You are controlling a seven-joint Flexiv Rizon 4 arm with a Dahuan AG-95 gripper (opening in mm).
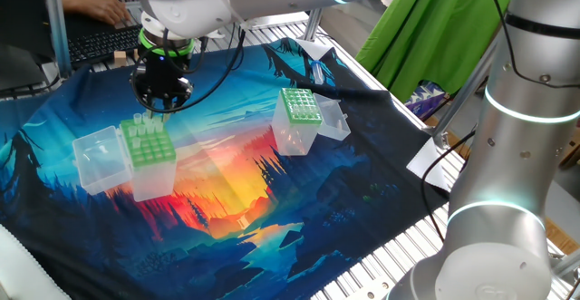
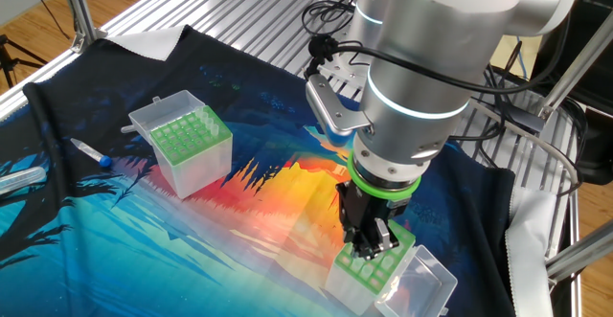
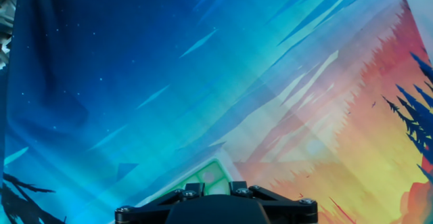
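Note:
At the left of exterior view 1 stands a clear box with a green grid rack (image 1: 156, 146), its lid open to one side. Several pale tubes (image 1: 139, 130) stick up from the rack's far side. My gripper (image 1: 167, 113) is right over that far edge, pointing down. From the other side, exterior view 2 shows the gripper (image 2: 375, 244) covering part of the same rack (image 2: 393, 267). In the wrist view the gripper's fingertips (image 3: 195, 189) are a narrow gap apart, with a corner of the green rack (image 3: 215, 172) beyond. Whether a tube sits in that gap is unclear.
A second clear box with a green rack (image 1: 301, 107) stands farther right, lid open; its rack holds several clear pieces. A capped pen (image 2: 91, 152) lies beyond it on the printed cloth (image 1: 236, 187). Bare cloth separates the boxes. A person's hand (image 1: 95, 8) rests by a keyboard.

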